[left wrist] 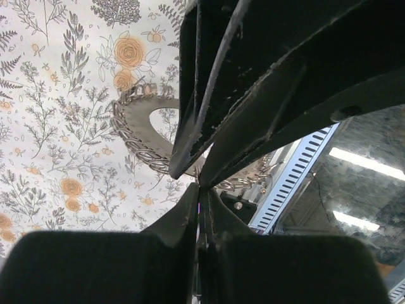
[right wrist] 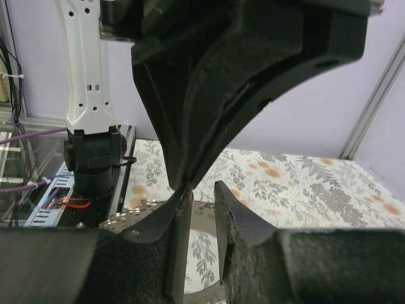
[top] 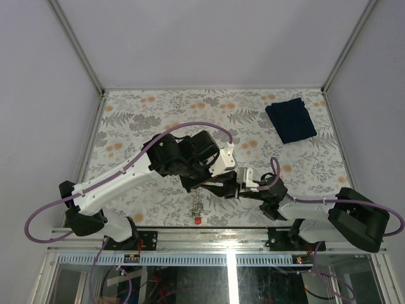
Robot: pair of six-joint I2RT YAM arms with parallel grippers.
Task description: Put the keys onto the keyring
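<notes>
Below the two grippers in the top view hangs a thin metallic strand (top: 197,204) with a red tip (top: 197,220). The left wrist view shows a broad grey loop edged with metal links (left wrist: 131,123) behind the fingertips; part of that grey loop (right wrist: 204,216) also appears in the right wrist view. My left gripper is shut, and what its tips hold, if anything, is too small to make out. Close against it, my right gripper is open by a narrow gap, its fingers either side of the left gripper's tips. Separate keys and a ring cannot be told apart.
A folded dark blue cloth (top: 290,120) lies at the back right. The floral table surface (top: 136,123) is otherwise clear. A metal rail (top: 190,235) runs along the front edge. Both arms meet near the front middle, nearly touching.
</notes>
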